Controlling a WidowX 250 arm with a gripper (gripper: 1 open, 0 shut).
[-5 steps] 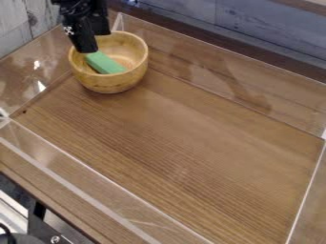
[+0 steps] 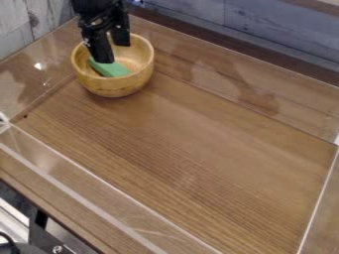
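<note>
A yellow-tan bowl [image 2: 130, 84] sits at the upper left of the wooden table, with a green elongated object [image 2: 111, 69] lying inside it. My black gripper [image 2: 109, 50] is over the bowl, its fingers reaching down inside the rim just above the green object's far end. Whether it touches the object, and how far the fingers stand apart, is too small to tell.
The wooden table [image 2: 199, 159] is clear to the right and in front of the bowl. A grey-blue wall [image 2: 252, 20] runs along the back; the table's edge crosses the lower left, with dark items below it.
My gripper has moved a little to the right and down into the bowl, nearer the green object, which now shows less behind it.
</note>
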